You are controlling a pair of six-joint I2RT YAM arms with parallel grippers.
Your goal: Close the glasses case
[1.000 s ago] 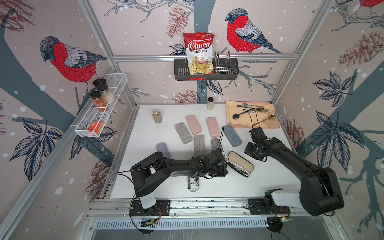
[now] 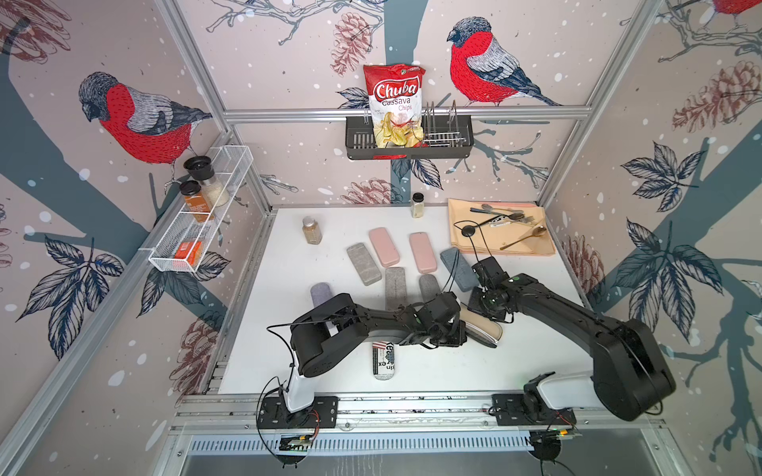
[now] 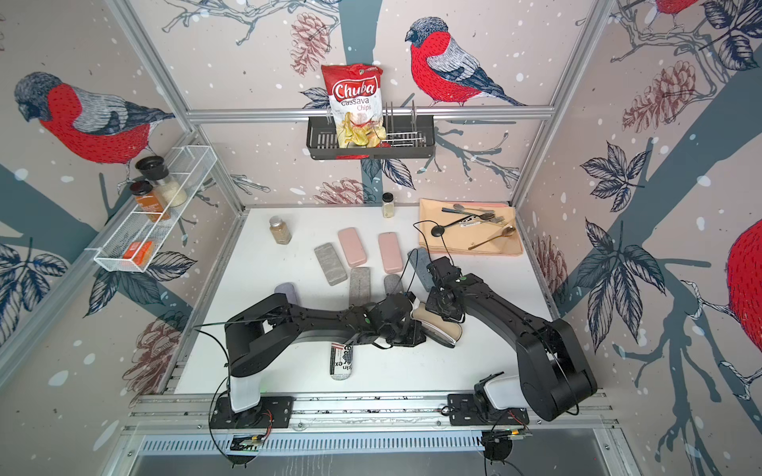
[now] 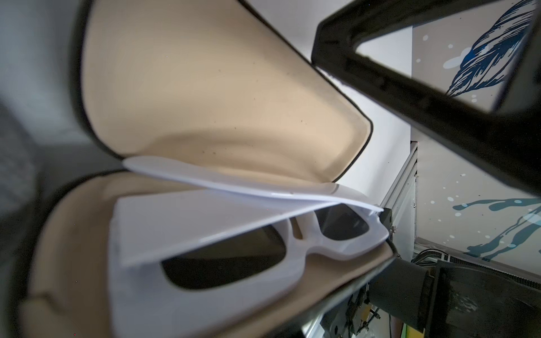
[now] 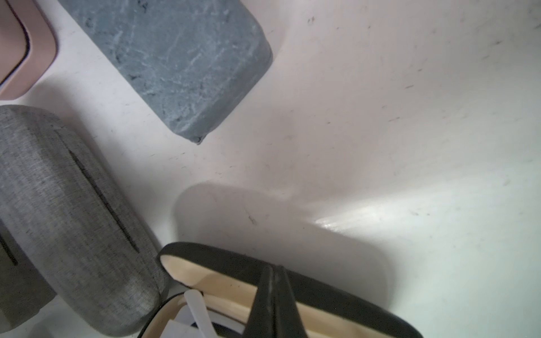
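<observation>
The open glasses case (image 2: 482,324) lies on the right front of the table, black outside and beige inside. In the left wrist view its lid (image 4: 214,84) stands raised behind the base (image 4: 62,236), where white sunglasses (image 4: 208,250) rest. My left gripper (image 2: 462,337) is at the case's left front side, shut; its fingertips are hidden in its wrist view. Nothing shows held in my right gripper, whose shut fingers overlap the lid in the right wrist view. A dark frame-shaped part of the right gripper reaches the lid's outer edge in the left wrist view.
A grey case (image 5: 79,225) lies close to the open case's left end, a blue one (image 5: 186,62) behind it. Several other cases fill the table's middle. A can (image 2: 383,361) lies below the left forearm. Bare table lies to the right and in front.
My right gripper has moved left, from beside the case to its lid. The left gripper has moved right, up to the case's left side. The lid looks more raised and the case less exposed.
</observation>
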